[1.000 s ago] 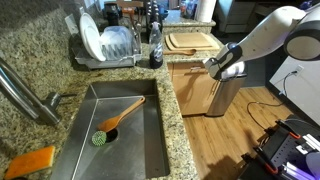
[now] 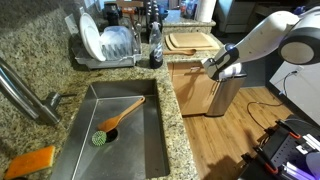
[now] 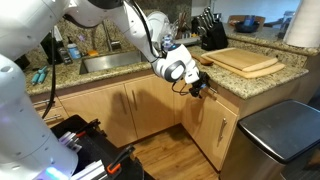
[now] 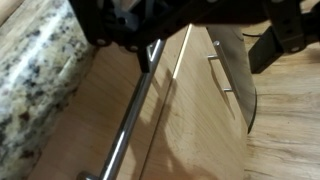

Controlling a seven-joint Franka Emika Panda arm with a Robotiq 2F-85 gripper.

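My gripper stands open, its dark fingers (image 4: pixel 128 28) spread wide at the top of the wrist view. A metal bar handle (image 4: pixel 128 125) crosses the light wood front (image 4: pixel 190 125) diagonally, and its upper end passes close by the left finger. Whether they touch, I cannot tell. Nothing shows gripped between the fingers. In the second exterior view the gripper (image 3: pixel 203 82) is low at the cabinet front (image 3: pixel 214 125), just under the countertop edge.
Wooden cutting boards (image 3: pixel 244 62) lie on the counter above. A speckled counter edge (image 4: pixel 45 85) runs close on the wrist view's left. A dark bin (image 3: pixel 282 132) stands at right. The sink (image 2: pixel 112 130) holds an orange utensil (image 2: pixel 122 115). Wooden floor (image 3: pixel 170 158) is open below.
Across the exterior frames the gripper stays by the cabinet front under the counter, with little visible movement. The objects on the counter and in the sink look the same.
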